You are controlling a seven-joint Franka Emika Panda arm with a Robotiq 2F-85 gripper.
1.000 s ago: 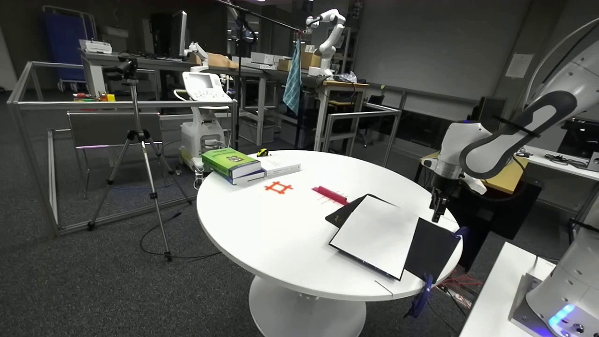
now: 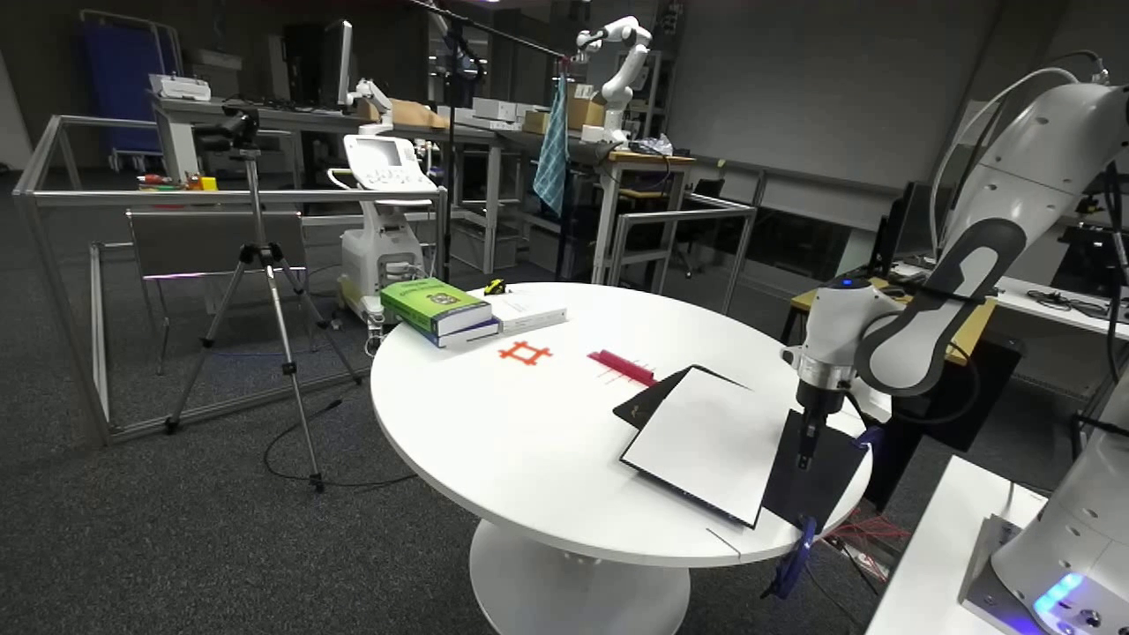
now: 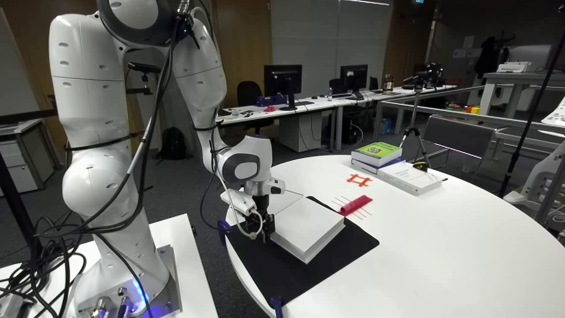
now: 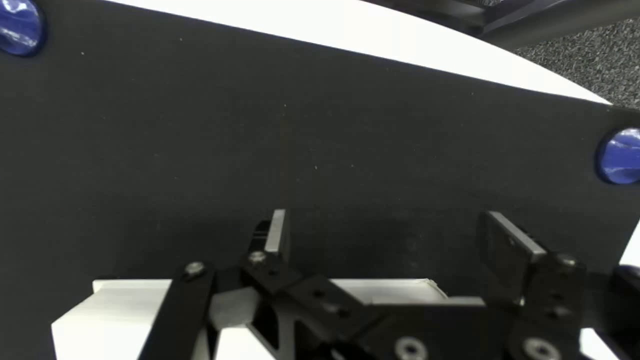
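Observation:
A thick white book or box [image 3: 307, 225] lies on a black mat [image 3: 323, 273] near the round table's edge. My gripper is open, its two fingers [image 4: 277, 231] set wide apart with only bare mat showing between them. In the wrist view the book's white edge [image 4: 114, 300] appears below the fingers, partly covered by the gripper body. Exterior view 2 has the gripper [image 3: 267, 236] pointing down at the book's robot-side edge. From exterior view 1 the gripper [image 2: 806, 460] is low over the mat; contact with book or mat cannot be told.
Blue clamps [image 2: 806, 556] grip the mat at the table rim. Beyond the book lie a red strip with thin sticks [image 3: 355, 205] and an orange square frame [image 3: 359, 180]. Farther off are a green book [image 3: 377, 152] and a white book [image 3: 410, 177]. Much of the white tabletop [image 3: 450, 254] is bare.
The arm has lowered and moved left in exterior view 1, bringing the gripper down over the mat beside the white book. The objects on the table have not moved.

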